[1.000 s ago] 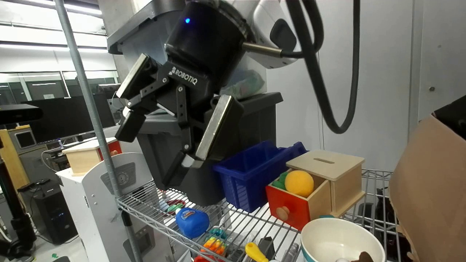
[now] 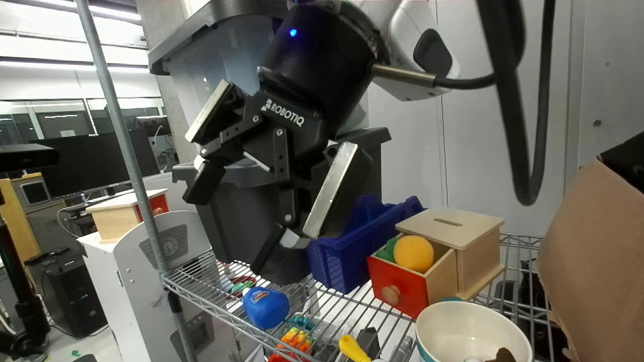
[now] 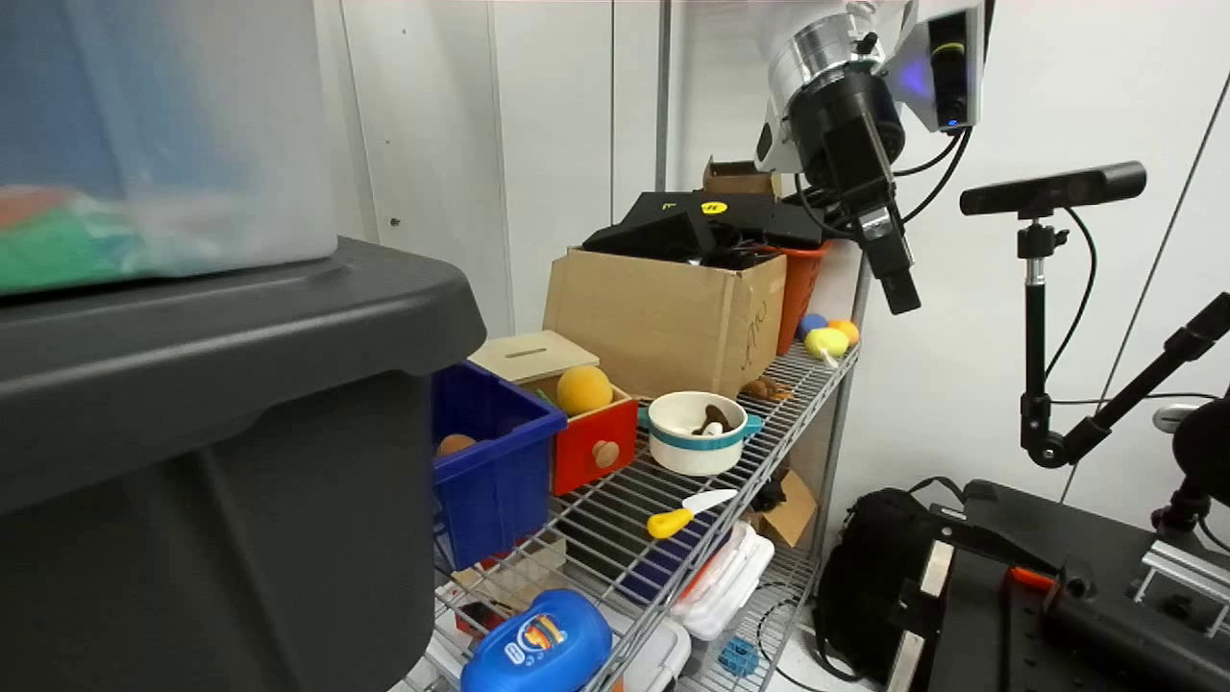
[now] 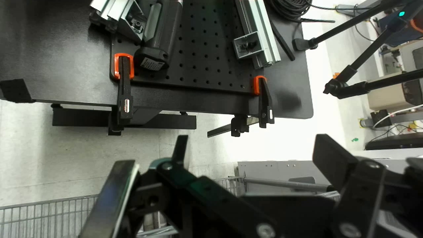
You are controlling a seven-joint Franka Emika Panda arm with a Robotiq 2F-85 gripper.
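My black gripper (image 2: 232,226) hangs in the air above the wire shelf, its fingers spread wide and nothing between them. In the second exterior view the gripper (image 3: 897,294) is high at the upper right, well clear of the shelf. A wooden box with a red-fronted drawer (image 2: 399,284) stands on the shelf, the drawer pulled out. In it sits an orange-yellow ball (image 2: 414,253). A white bowl with a teal band and handles (image 3: 695,444) holds small brown and white items. Near it lies a yellow-handled knife (image 3: 692,514). In the wrist view, open fingers (image 4: 109,198) show over floor and table edge.
A blue bin (image 2: 347,253) and tall grey tote (image 3: 208,554) stand beside the wooden box. A rounded blue object with a colourful label (image 2: 265,307) is at the shelf's front. The cardboard box (image 3: 657,323) fills the far end. In the wrist view, a black table (image 4: 214,103) carries clamps.
In the first exterior view, my gripper has shifted right and slightly down, its cable swinging along. The fingers stay spread, and the shelf's objects look unmoved.
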